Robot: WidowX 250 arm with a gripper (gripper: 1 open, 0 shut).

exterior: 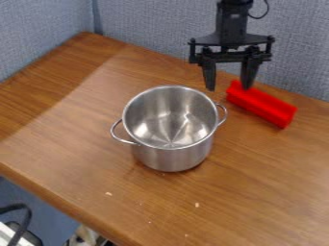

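Note:
A steel pot [168, 139] with two wire handles stands on the wooden table, a little left of centre. A red oblong object [264, 106] lies behind it to the right. My black gripper [230, 74] hangs at the top, open with nothing between its fingers, above and behind the pot's right side, near the left end of the red object.
The wooden table [77, 106] is clear on the left, at the front and to the right of the pot. Grey padded walls stand along the back and left. Cables show at the lower left corner.

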